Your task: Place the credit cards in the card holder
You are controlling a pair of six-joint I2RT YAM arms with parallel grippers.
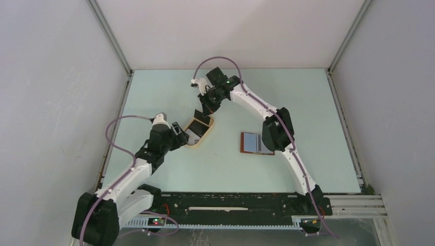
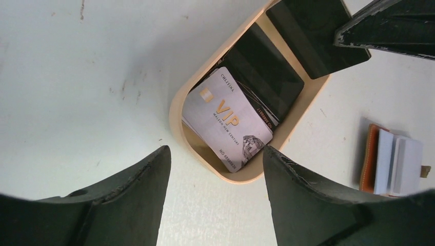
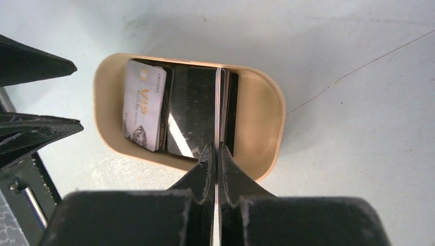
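A black card (image 2: 320, 38) is pinched at one edge in my right gripper (image 1: 204, 114), tilted up above the far end of the tan box. The right wrist view shows this card (image 3: 218, 102) edge-on between the closed fingertips. A silver VIP card (image 2: 228, 115) and black cards (image 2: 264, 77) lie inside the box. My left gripper is open at the near end of the box, with nothing between its fingers. The card holder (image 1: 242, 143), brown with pale blue and grey sleeves, lies open to the right on the table.
The tan oval box (image 2: 177, 115) stands on the pale table between both grippers. Clear table (image 1: 220, 169) lies in front of the box and around the card holder. The right forearm passes above the table close to the card holder.
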